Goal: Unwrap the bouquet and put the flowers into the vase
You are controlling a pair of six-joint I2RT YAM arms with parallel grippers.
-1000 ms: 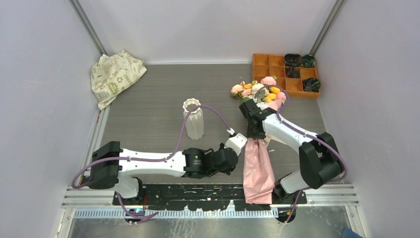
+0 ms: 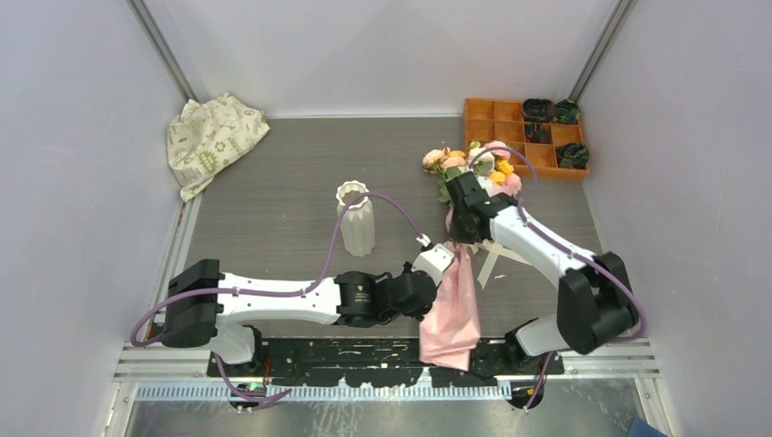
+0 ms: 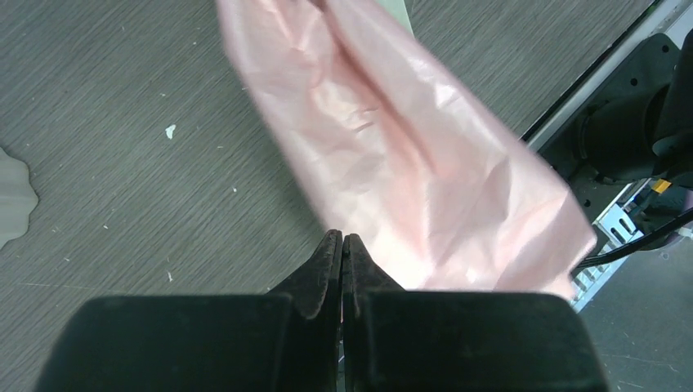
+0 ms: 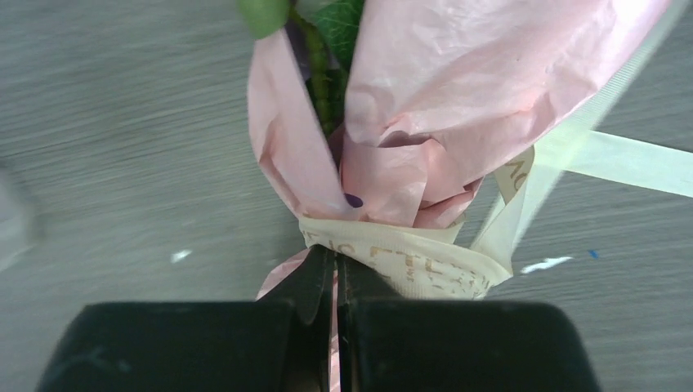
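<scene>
A bouquet of pink, yellow and white flowers (image 2: 496,166) lies on the right of the table, its pink wrap (image 2: 451,319) trailing to the front edge. My right gripper is shut on the cream ribbon (image 4: 400,253) and wrap at the bouquet's neck; pink shows in the slit between its fingers. The white ribbed vase (image 2: 357,223) stands upright near the middle, left of the bouquet and apart from it. Beside the wrap's tail, my left gripper is shut, nothing showing between its fingertips. In the top view, both sets of fingertips are hidden under the arms.
An orange compartment tray (image 2: 492,114) with dark items stands at the back right. A patterned cloth bag (image 2: 211,141) sits at the back left. Pale ribbon ends (image 4: 637,162) lie right of the bouquet. The table left of the vase is bare.
The wrap's tail has swung left, toward the left gripper. My right arm has shifted slightly, its elbow moving right and frontward, and the flowers have turned a little. The left arm and vase stay still.
</scene>
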